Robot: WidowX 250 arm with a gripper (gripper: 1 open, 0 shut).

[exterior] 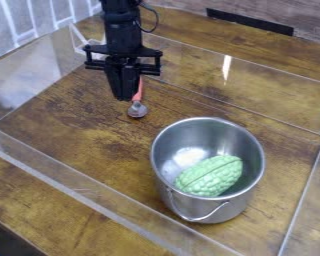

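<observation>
The black gripper [128,78] hangs over the upper middle of the camera view, its fingers narrow and apparently closed, in front of a red-handled metal scoop [137,107] lying on the wooden surface. The gripper hides much of the red handle; whether it touches it I cannot tell, and nothing clear shows between its fingers. A steel bucket [168,155] at the lower right holds a green, bumpy corn-like object [210,175].
Clear plastic walls border the wooden floor [76,150] on the left and along the bottom left. The wood to the left of the bucket and at the upper right is free.
</observation>
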